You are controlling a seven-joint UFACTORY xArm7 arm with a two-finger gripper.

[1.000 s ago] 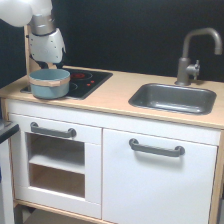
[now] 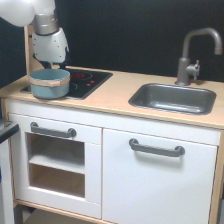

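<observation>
A teal pot (image 2: 48, 88) with a lighter band high on its side stands at the left end of the counter, over the near left part of the black cooktop (image 2: 88, 82). From the upper left, a white robot arm reaches down to it. My gripper (image 2: 48, 66) is at the pot's far rim, its dark fingers small and partly hidden behind the pot. Whether they touch or grasp the rim is not clear.
To the right, a metal sink (image 2: 172, 98) with a grey faucet (image 2: 186, 68) is set into the wooden counter (image 2: 118, 92). Bare counter lies between cooktop and sink. Below are an open-looking shelf (image 2: 58, 165) and a white cabinet door (image 2: 150, 185).
The white hand has shifted slightly to the right above the pot. The pot stays in nearly the same place.
</observation>
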